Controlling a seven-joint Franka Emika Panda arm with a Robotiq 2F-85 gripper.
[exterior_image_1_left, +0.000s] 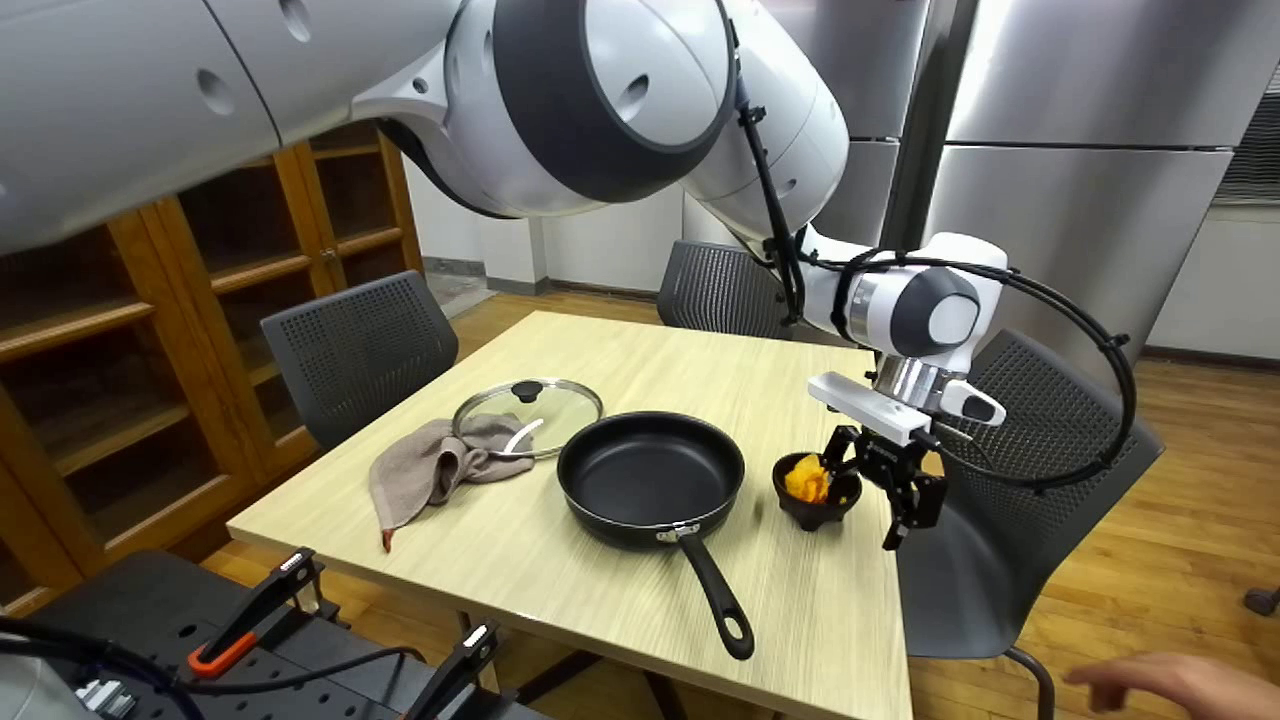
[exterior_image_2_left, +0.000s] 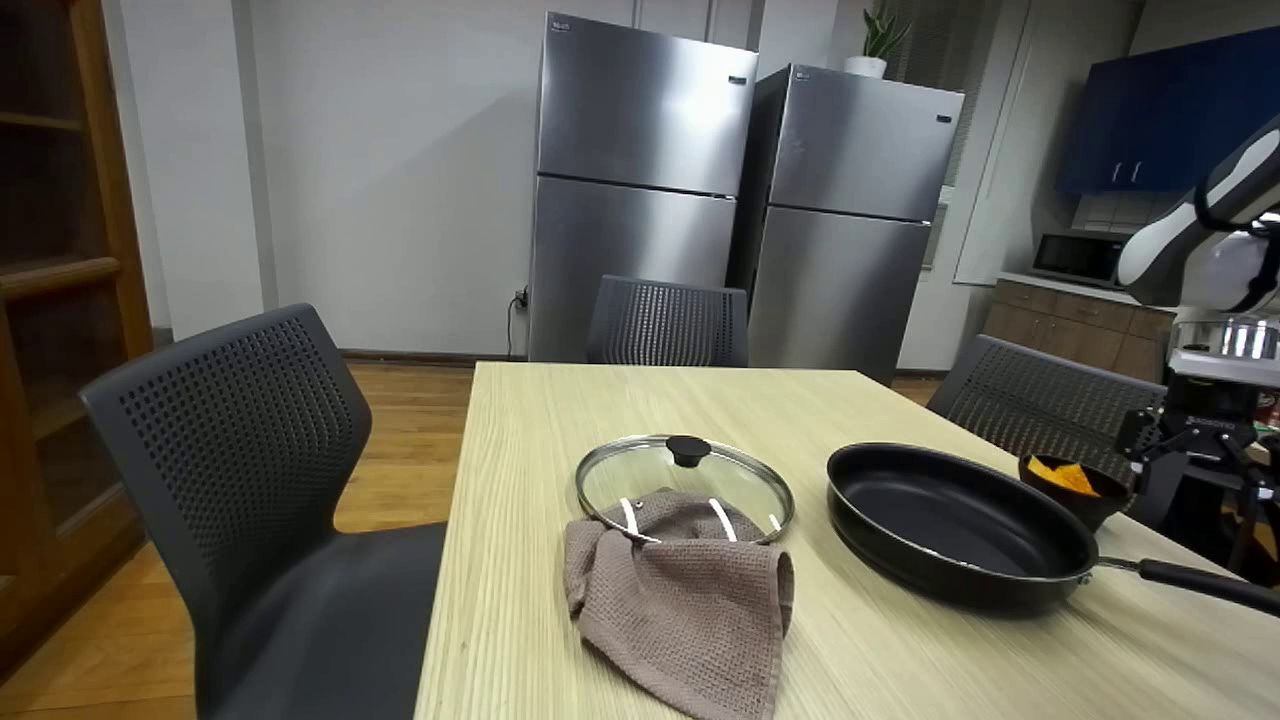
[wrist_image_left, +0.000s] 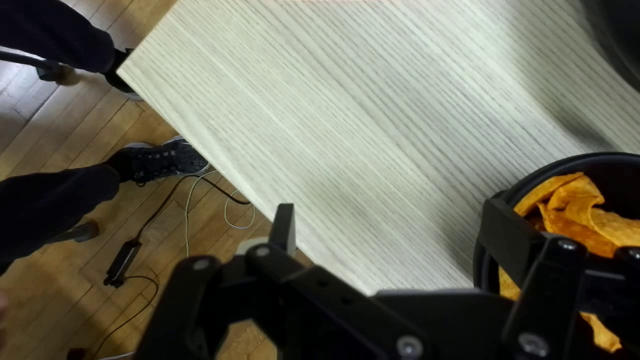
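My gripper (exterior_image_1_left: 866, 494) stands open at the table's right edge, with nothing held between its fingers. In the wrist view one finger (wrist_image_left: 510, 237) overlaps the near rim of a black bowl, and the other finger (wrist_image_left: 284, 228) hangs out past the table edge. The small black bowl (exterior_image_1_left: 812, 514) stands upright and holds orange chips (exterior_image_1_left: 807, 480). Part of the bowl is hidden behind my finger in the wrist view. Left of the bowl sits an empty black frying pan (exterior_image_1_left: 651, 470), its handle pointing to the table's front.
A glass lid (exterior_image_2_left: 636, 462) rests partly on a crumpled brown towel (exterior_image_2_left: 696, 612), left of the pan. Chairs surround the table (exterior_image_1_left: 708, 360). A person's hand (exterior_image_1_left: 1182, 686) shows at lower right. The table's back middle is clear.
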